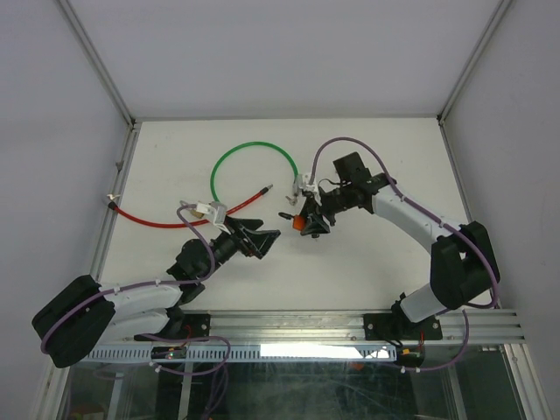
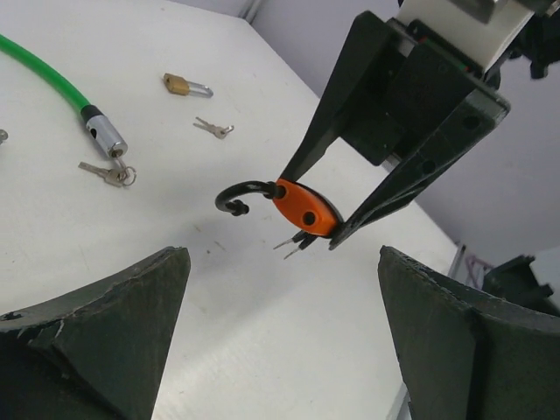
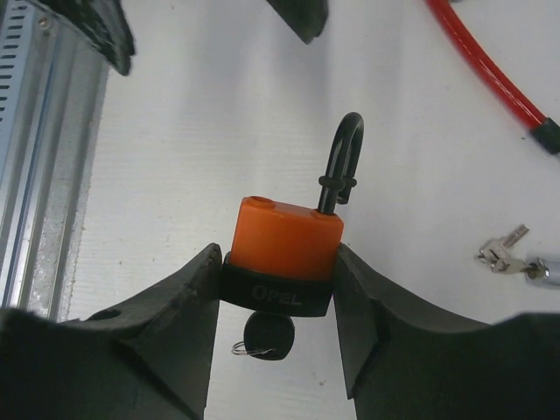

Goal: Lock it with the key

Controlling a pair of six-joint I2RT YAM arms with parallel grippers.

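Note:
My right gripper is shut on an orange and black padlock marked OPEL, with its black shackle open and thin keys hanging below it, above the board. My left gripper stands open to the left of it, facing the padlock, with nothing between its fingers. Small silver keys lie at the metal end of the green cable. A brass padlock lies further back, with another key pair near it.
A red cable and a green cable curve over the upper left of the white board. The lower middle is clear. Metal rails edge the board.

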